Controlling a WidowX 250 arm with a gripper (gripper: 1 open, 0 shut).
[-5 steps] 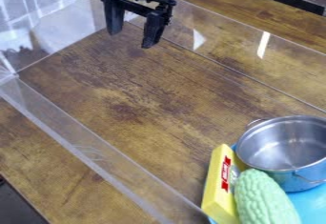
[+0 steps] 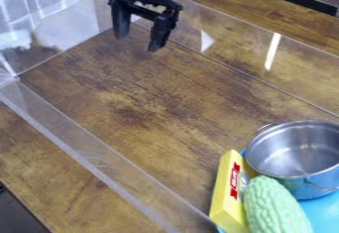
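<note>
My black gripper [image 2: 139, 29] hangs at the top centre, over the back part of the wooden surface [image 2: 139, 108] inside a clear-walled enclosure. Its two fingers point down and stand apart, with nothing visible between them.
At the lower right a metal pot [image 2: 294, 156], a yellow box [image 2: 228, 192] and a green textured object [image 2: 276, 205] sit on a light blue base. The middle of the wooden surface is clear. Clear walls run along the left side and across the back.
My gripper has shifted very slightly downward over the last second. The objects at the lower right have not moved.
</note>
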